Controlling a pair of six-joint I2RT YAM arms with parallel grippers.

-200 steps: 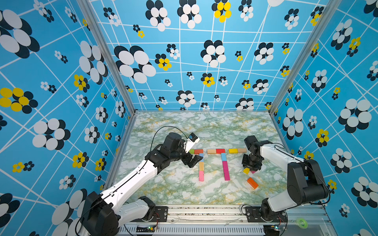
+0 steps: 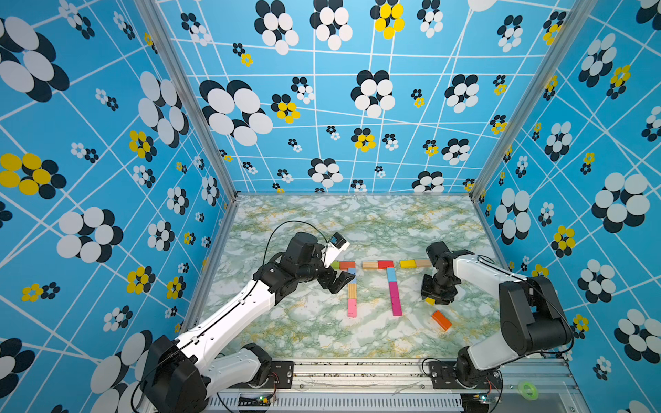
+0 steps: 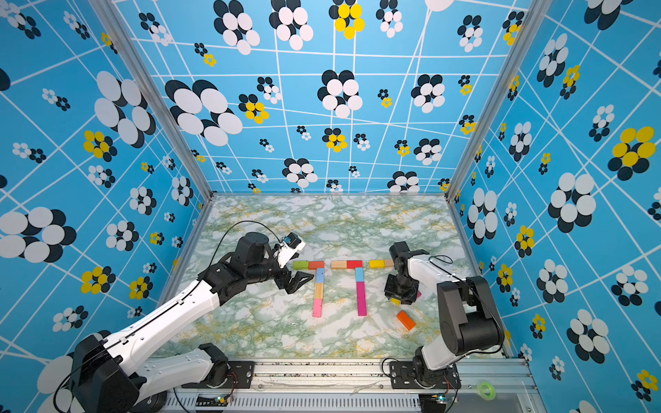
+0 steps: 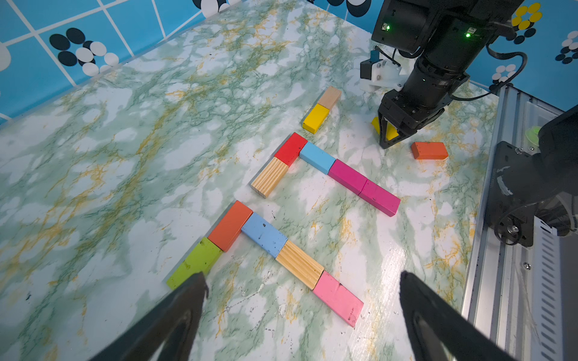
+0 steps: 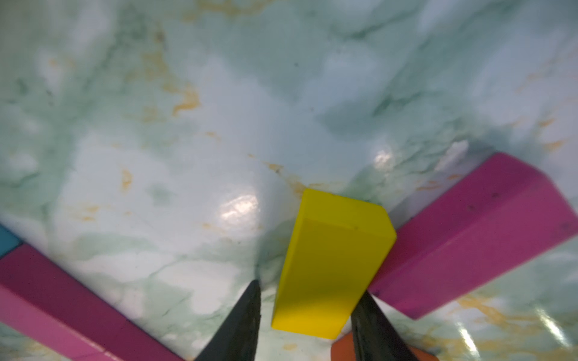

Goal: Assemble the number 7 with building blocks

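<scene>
In the right wrist view a yellow block (image 5: 334,270) stands between the fingers of my right gripper, which is shut on it. A magenta block (image 5: 475,234) lies right beside it. My left gripper is open and empty above the table. One 7 shape has a green block (image 4: 195,263) and an orange-red block (image 4: 230,224) on top, with a column down to a pink block (image 4: 338,299). Another has a ribbed wooden block (image 4: 270,177), a red block (image 4: 291,148) and a column ending in magenta (image 4: 380,198). A yellow block (image 4: 315,118) touches a plain wooden block (image 4: 329,97).
An orange block (image 2: 441,320) lies loose in front of my right gripper. The marble table (image 2: 296,206) is clear at the back. A metal rail (image 2: 358,368) runs along the front edge.
My right gripper has moved down a little over the yellow block, and less of that block shows in the top left view. The left arm stays still.
</scene>
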